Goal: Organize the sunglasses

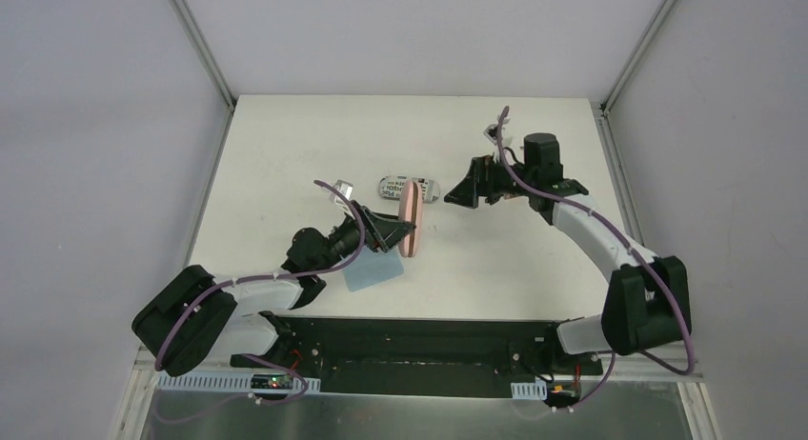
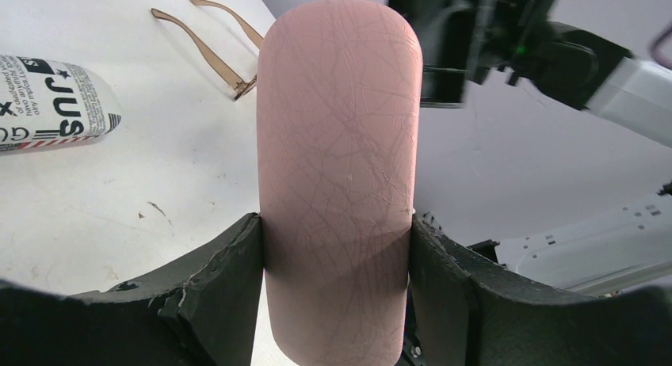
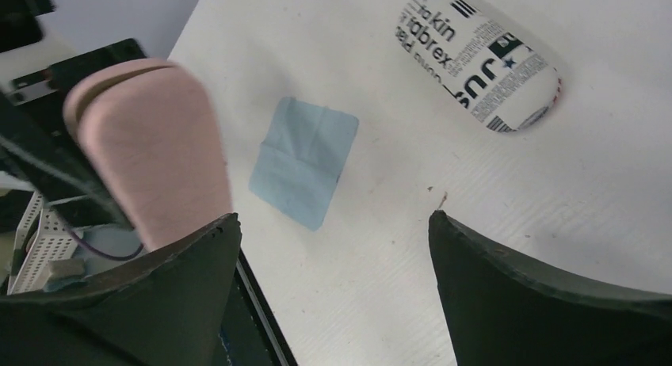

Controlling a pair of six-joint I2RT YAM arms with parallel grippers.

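My left gripper is shut on an upright pink glasses case (image 1: 410, 216), which fills the middle of the left wrist view. My right gripper stands open and empty to the case's right, apart from it. Tan sunglasses (image 2: 208, 51) lie on the table beyond the case, partly hidden by it in the left wrist view and mostly hidden under the right arm in the top view. A light blue cloth (image 3: 305, 164) lies near the front, partly under the left arm.
A printed white, rounded item (image 1: 395, 186) lies just behind the pink case. The white table (image 1: 295, 145) is clear at the back left and front right. Walls border it at the sides and back.
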